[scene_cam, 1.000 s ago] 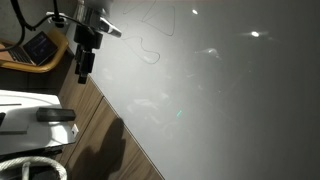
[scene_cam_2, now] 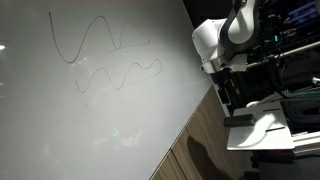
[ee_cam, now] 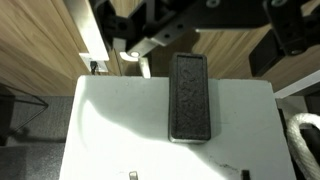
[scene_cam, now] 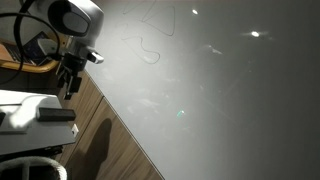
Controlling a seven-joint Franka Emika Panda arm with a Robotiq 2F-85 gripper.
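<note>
A dark, block-shaped eraser [ee_cam: 189, 98] lies on a white tabletop [ee_cam: 110, 125], one end near the table's edge. In exterior view 1 the eraser [scene_cam: 56, 115] sits at lower left, and my gripper [scene_cam: 69, 87] hangs just above it, apart from it. The wrist view shows my gripper open, fingertips wide apart near the top edge, nothing held between them. In exterior view 2 the eraser [scene_cam_2: 238, 121] is under the arm. A large whiteboard [scene_cam: 200, 90] bears thin wavy lines, clearer on the whiteboard [scene_cam_2: 120, 110] in exterior view 2.
Wood panelling [scene_cam: 110, 140] runs below the whiteboard. A coiled light hose or cable [ee_cam: 303, 140] rests at the table's right side in the wrist view. An orange-edged chair or shelf [scene_cam: 40, 66] stands behind the arm. Bare tabletop surrounds the eraser's sides.
My gripper has come down and to the left in exterior view 1, closer to the eraser. The eraser lies in the same place.
</note>
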